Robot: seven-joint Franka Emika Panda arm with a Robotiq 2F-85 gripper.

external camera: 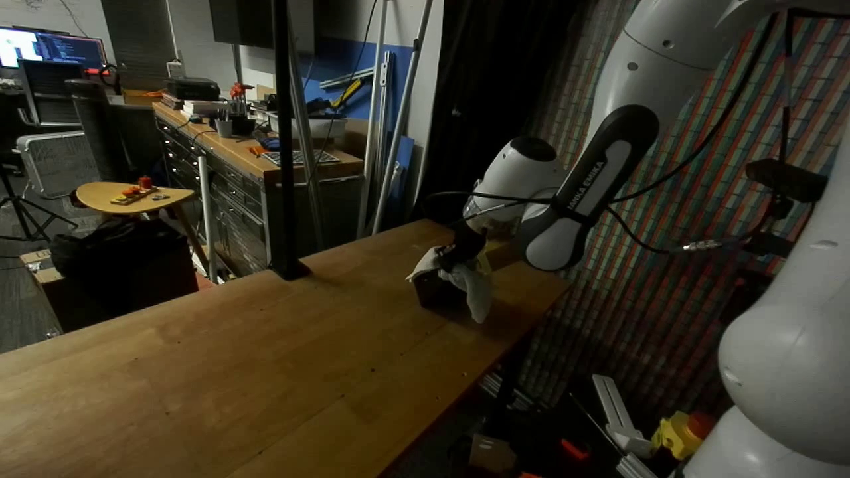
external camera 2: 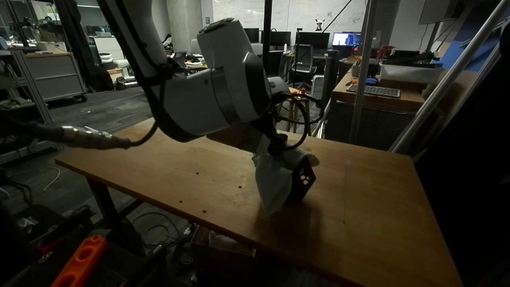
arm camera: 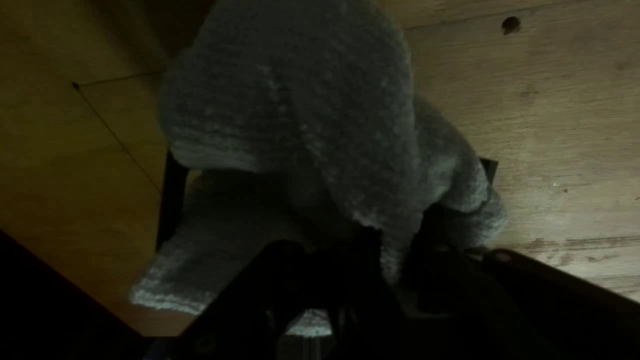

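Observation:
A grey-white cloth (external camera: 476,293) hangs in loose folds from my gripper (external camera: 458,261), which is shut on it near the far end of the wooden table (external camera: 263,350). In the wrist view the cloth (arm camera: 288,102) fills the middle, bunched between the dark fingers; the tips are hard to make out in the shade. Under and beside the cloth is a dark box-like object (external camera 2: 302,181), with light holes in one side and the cloth draped over it. Whether it rests on the tabletop or is just above it, I cannot tell.
The near and middle tabletop is bare. A black post (external camera: 284,159) stands at the table's back edge. A cable (external camera 2: 306,119) loops around the wrist. Below the right edge lie tools and a yellow-red button box (external camera: 683,433).

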